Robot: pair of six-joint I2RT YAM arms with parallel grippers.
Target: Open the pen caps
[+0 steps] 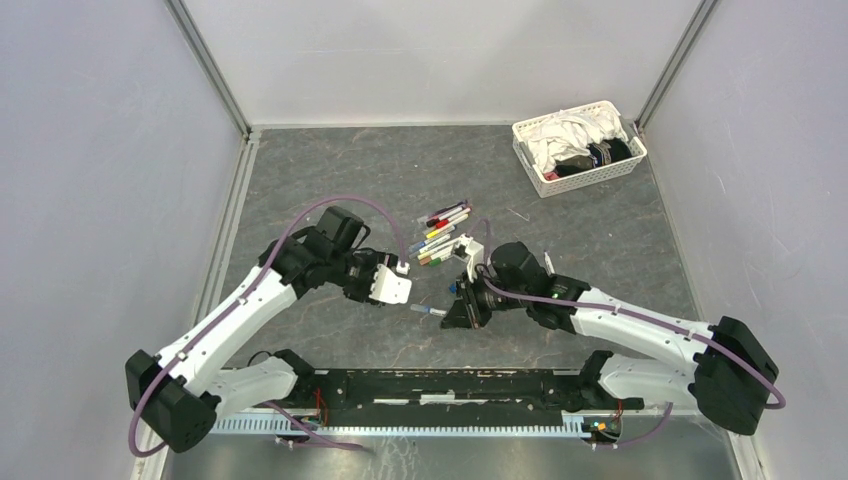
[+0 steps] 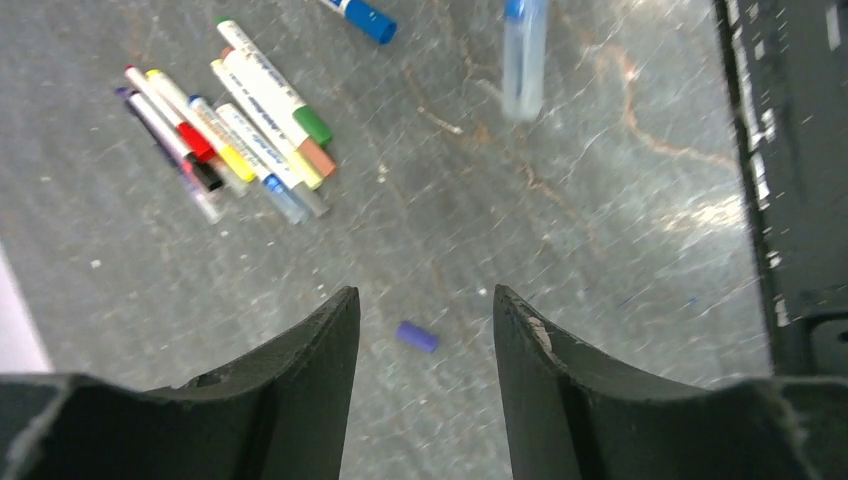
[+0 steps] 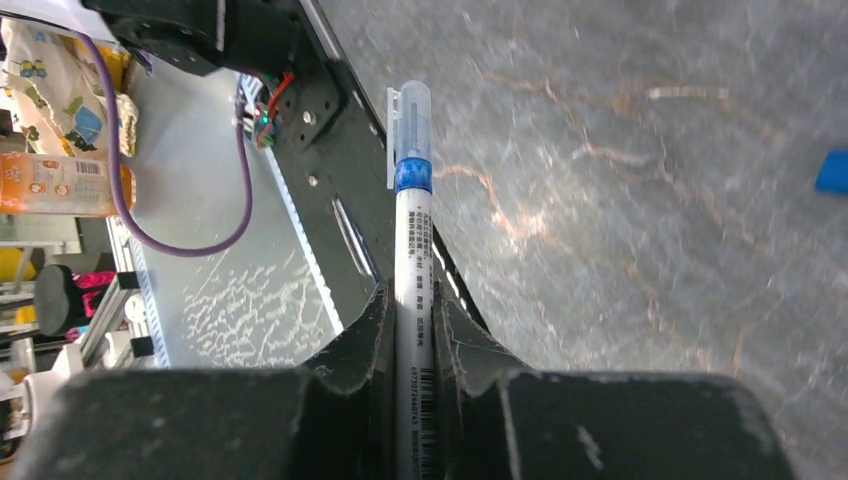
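A white marker with a blue band and a clear cap on its far end is clamped in my right gripper. From the top, this marker's capped end points left toward my left arm. My left gripper stands open with nothing between its fingers; the clear cap shows ahead of it, apart from the fingertips. Several capped markers lie in a row on the table. A blue-capped marker lies apart from them, mostly hidden by my right arm in the top view.
A small purple piece, seemingly on the table, shows between the left fingers. At the back right stands a white basket with cloth in it. Another white marker lies beside my right arm. The back left of the table is clear.
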